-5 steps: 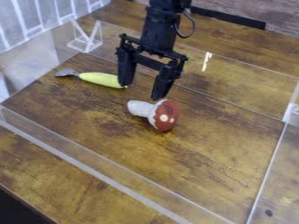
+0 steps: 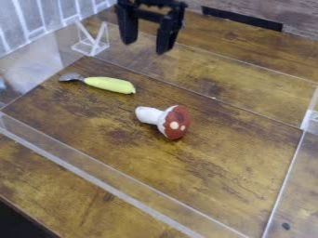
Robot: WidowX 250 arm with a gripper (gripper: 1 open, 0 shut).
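Note:
The black gripper is high at the top centre of the camera view, blurred, with its fingers spread apart and nothing seen between them. Below it on the wooden surface lie a white toy mushroom with a red spotted cap, on its side, and a pale yellow-green elongated object with a grey tip, to the left of the mushroom.
A clear low-walled enclosure surrounds the wooden floor. A clear plastic piece stands at the upper left. The right and front of the floor are clear.
The gripper has moved up and back, away from the mushroom and the yellow-green object, and is now blurred at the top edge. Both objects look unmoved.

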